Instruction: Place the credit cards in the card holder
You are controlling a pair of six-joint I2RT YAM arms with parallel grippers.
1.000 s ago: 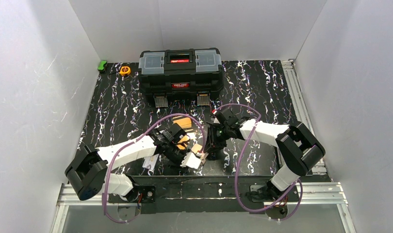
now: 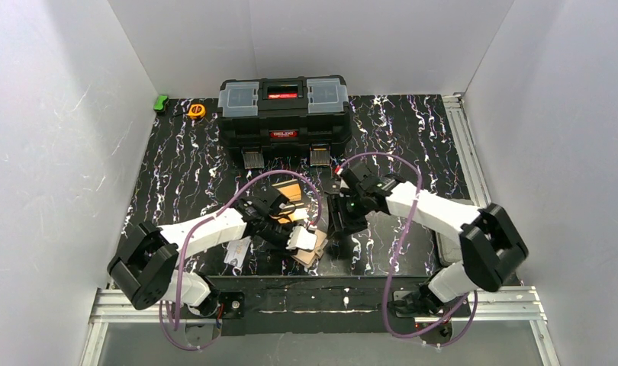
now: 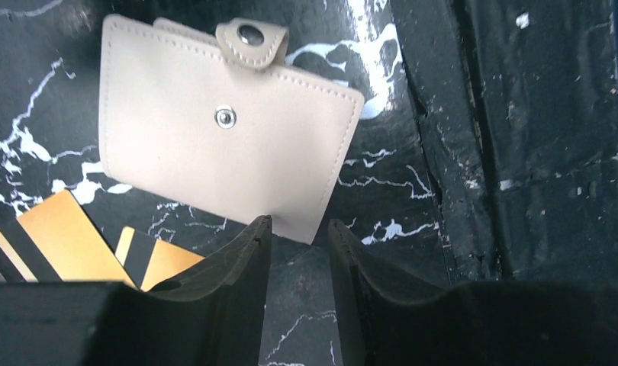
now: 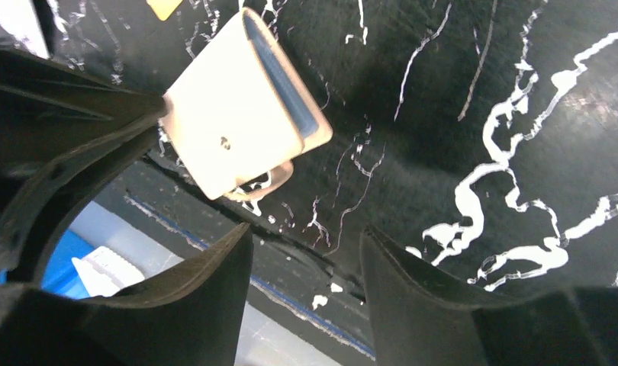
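Note:
The beige card holder (image 3: 176, 114) (image 4: 222, 114) lies on the dark marbled surface at the front centre, with a snap stud and a strap. The right wrist view shows a slit along one edge with a grey inside. Orange cards (image 3: 69, 236) (image 2: 287, 191) lie beside it; whether any card is inside cannot be told. My left gripper is open a little over the holder's corner, nothing between its fingers. My right gripper is open over bare surface beside the holder, empty. In the right wrist view, part of the left gripper hides the holder's left edge.
A black toolbox (image 2: 283, 114) stands at the back centre. An orange tape measure (image 2: 196, 111) and a green object (image 2: 161, 103) are at the back left. A pale card (image 2: 237, 252) lies at the front left. The right side has clear surface.
Since a second ago my left gripper has shifted, uncovering more of the holder. My right arm has moved up and rightward, away from the holder.

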